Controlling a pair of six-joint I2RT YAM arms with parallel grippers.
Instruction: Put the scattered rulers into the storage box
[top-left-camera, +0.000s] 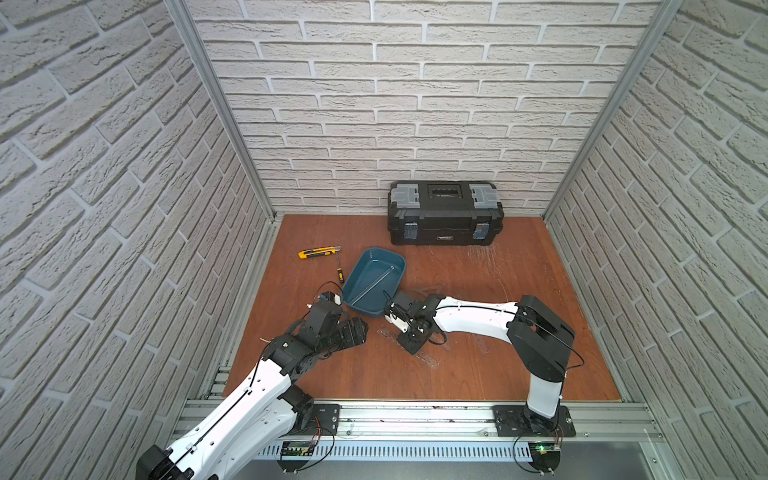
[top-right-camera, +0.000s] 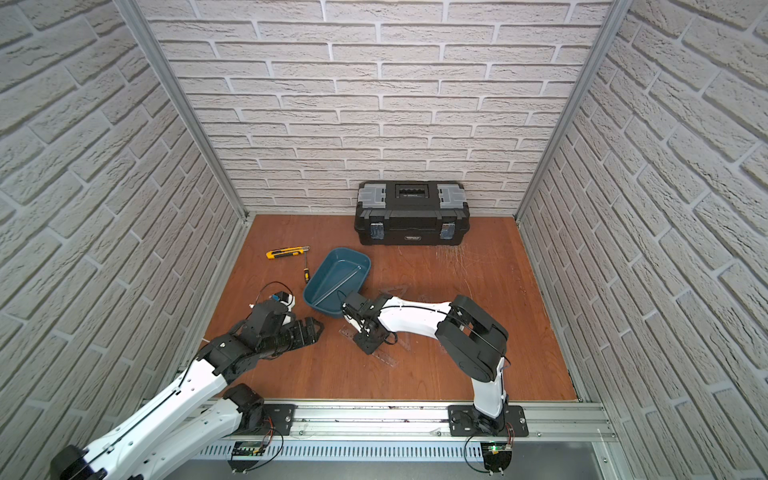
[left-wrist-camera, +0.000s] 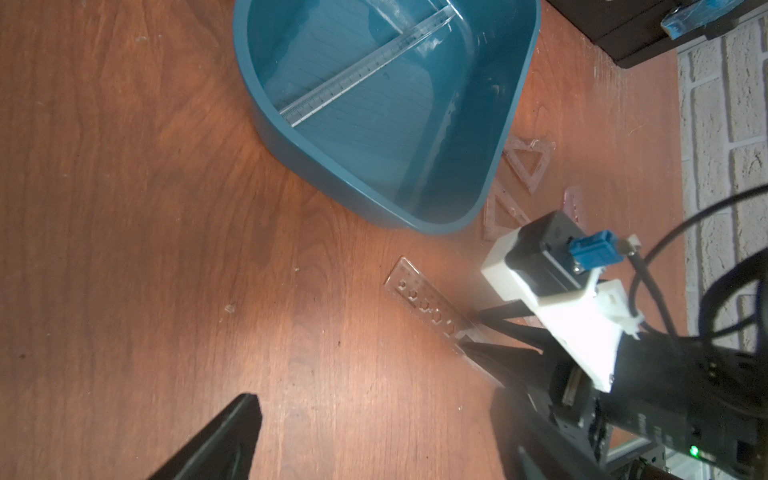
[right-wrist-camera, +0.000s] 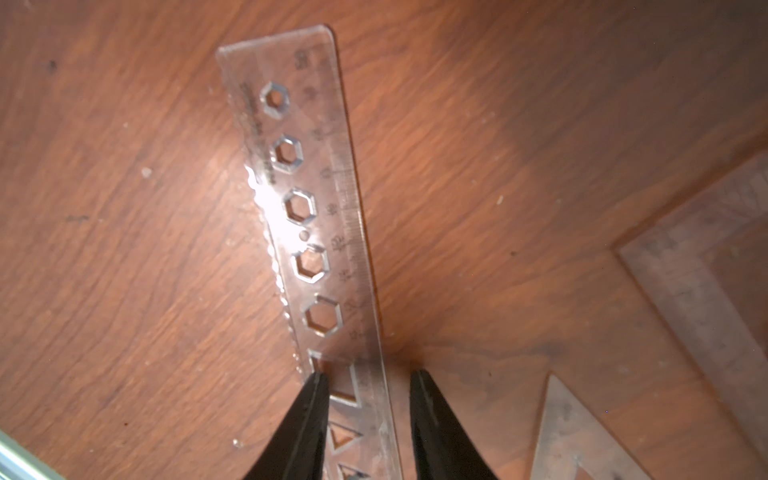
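Observation:
A clear ruler with hexagonal holes (right-wrist-camera: 332, 224) lies on the wooden table, also visible as a transparent strip (top-left-camera: 428, 359) in the top left view. Over it, my right gripper points down with its fingers apart; the ruler runs through the gap, its right edge clear of the right finger. Left of that, my left gripper stands open above bare table, nothing between its fingers. The blue storage box (left-wrist-camera: 336, 172) holds a clear ruler (left-wrist-camera: 368, 65) lying diagonally. Transparent set squares (left-wrist-camera: 532, 160) rest on the table right of the box.
A yellow cutter (top-left-camera: 318, 252) and a small screwdriver (top-left-camera: 340, 275) lie left of the box. At the back stands a black toolbox (top-left-camera: 444, 214). My right arm covers part of the clear pieces. The table's front middle is mostly free.

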